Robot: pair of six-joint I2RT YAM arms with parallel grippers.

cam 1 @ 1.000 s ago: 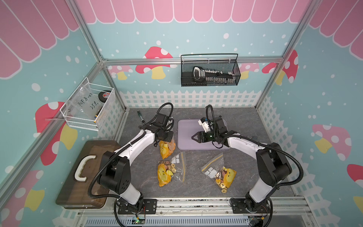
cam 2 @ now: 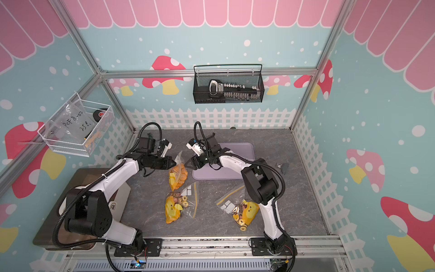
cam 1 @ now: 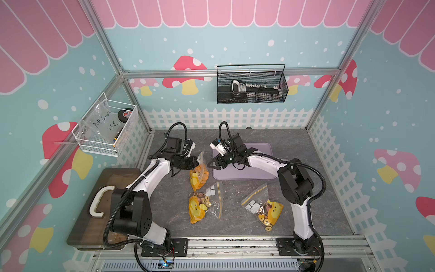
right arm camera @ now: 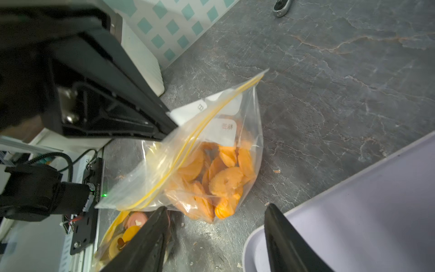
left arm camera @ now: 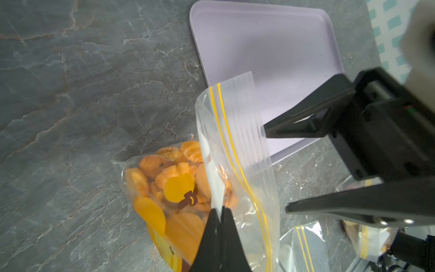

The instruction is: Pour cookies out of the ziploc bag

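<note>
A clear ziploc bag of orange cookies (left arm camera: 181,176) stands on the table, its top pulled upward. My left gripper is shut on one side of the bag near its yellow-lined mouth; the right wrist view shows those fingers meeting the thin plastic. Opposite it, my right gripper has its fingers apart, with nothing held between them, facing the yellow seal strip (right arm camera: 199,131). Just right of the bag, partly under the right arm, lies an empty lilac tray (cam 1: 244,174).
Two more cookie bags lie in front: one at the left (cam 1: 197,208), one at the right (cam 1: 270,211). A brown case (cam 1: 83,217) with a white handle sits far left. Behind the tray the grey table is clear.
The left gripper has moved left and the bag's top now stands up with it. From over the tray, my right gripper has come left, close to the bag.
</note>
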